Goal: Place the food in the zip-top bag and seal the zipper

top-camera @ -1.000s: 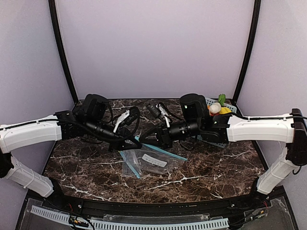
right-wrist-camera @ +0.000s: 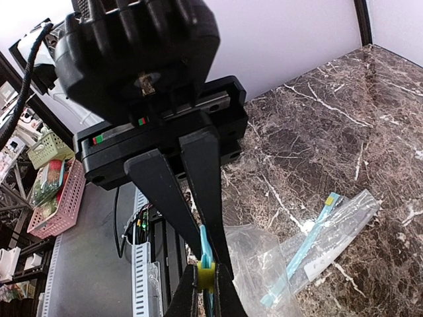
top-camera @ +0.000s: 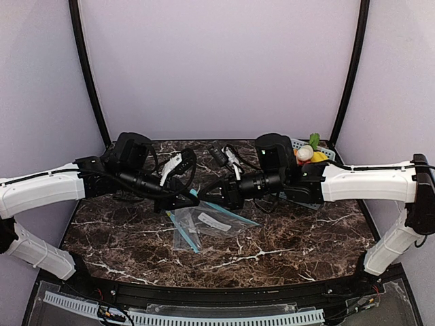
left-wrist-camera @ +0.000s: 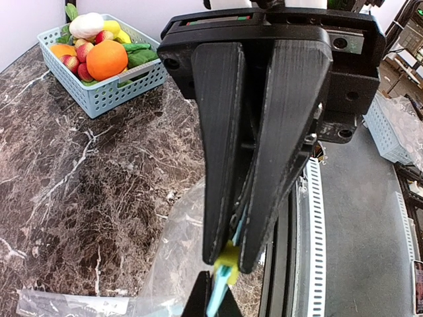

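Two grippers meet above the middle of the table at one zip-top bag's zipper end. My left gripper is shut with the yellow slider [left-wrist-camera: 226,254] and blue zipper strip at its tips. My right gripper is shut on that zipper end, directly against the left one. The clear bag [top-camera: 216,224] hangs down to the tabletop, beside a second bag [right-wrist-camera: 330,244] with a blue strip and yellow slider. A blue basket of food [left-wrist-camera: 99,79] stands at the back right, holding an orange, and white, red, yellow and green items.
The dark marble table [top-camera: 115,244] is clear at the left and front. Its front edge has a metal rail [top-camera: 231,316]. Side walls and a back panel bound the space.
The bag's blue-edged right end has shifted slightly leftward in the top view. Both grippers stand almost where they were.
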